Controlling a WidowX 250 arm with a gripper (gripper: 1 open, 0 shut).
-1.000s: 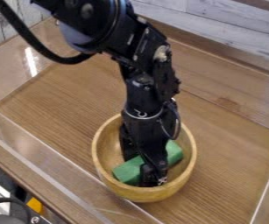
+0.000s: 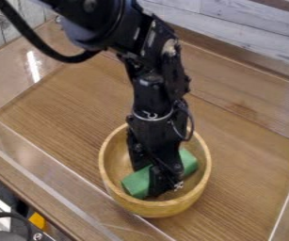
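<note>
My gripper [image 2: 157, 171], black, reaches down into a wooden bowl [image 2: 117, 151] at the lower middle of the view. A green block [image 2: 137, 184] lies tilted in the bowl, and my fingers are around its middle, shut on it. The far side of the block shows to the right of the fingers; the exact contact is partly hidden by the gripper's body.
The wooden tabletop [image 2: 234, 113] is clear around the bowl. A pale wall runs along the back. At the lower left are the table's edge and a dark cable.
The arm has shifted slightly up and to the left, with the gripper still in the bowl at the green block.
</note>
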